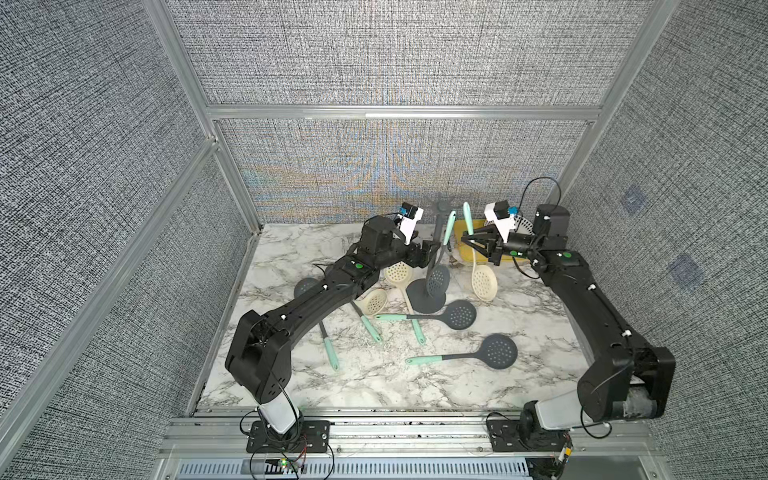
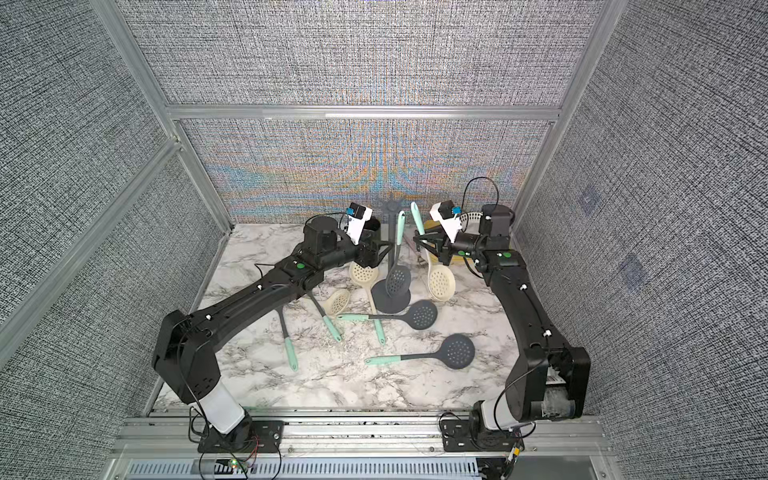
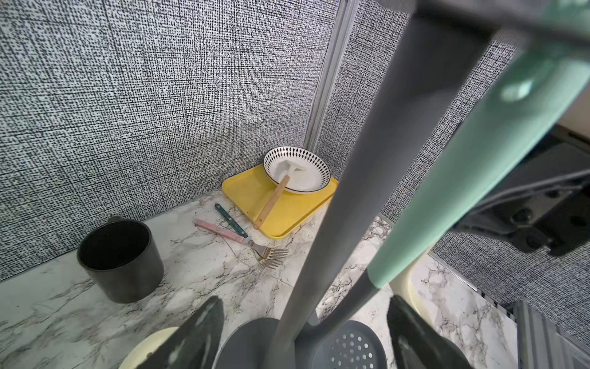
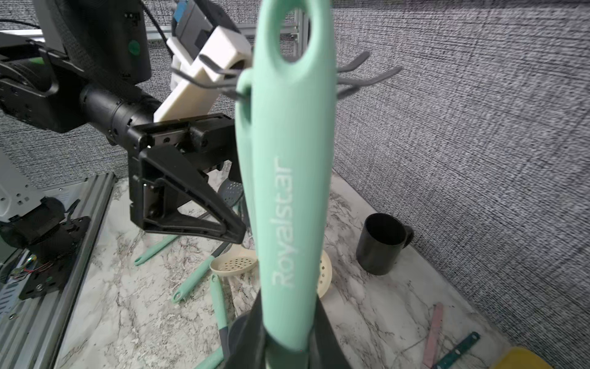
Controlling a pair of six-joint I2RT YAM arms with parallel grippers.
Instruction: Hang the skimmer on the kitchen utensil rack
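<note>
A grey utensil rack (image 1: pixel 425 296) stands at centre back. A grey skimmer (image 1: pixel 438 279) leans upright at it, mint handle (image 3: pixel 467 153) close to the post (image 3: pixel 368 172). My right gripper (image 1: pixel 472 240) holds a cream skimmer (image 1: pixel 483 284) upright by its mint handle (image 4: pixel 289 233), just right of the rack. My left gripper (image 1: pixel 428 249) is at the post; in the left wrist view its fingers are apart either side of the post's lower part, contact unclear.
More skimmers (image 1: pixel 497 351) lie on the marble table. A black mug (image 3: pixel 120 264), forks and a yellow tray (image 3: pixel 276 227) with a bowl are at the back. The front right table is mostly clear.
</note>
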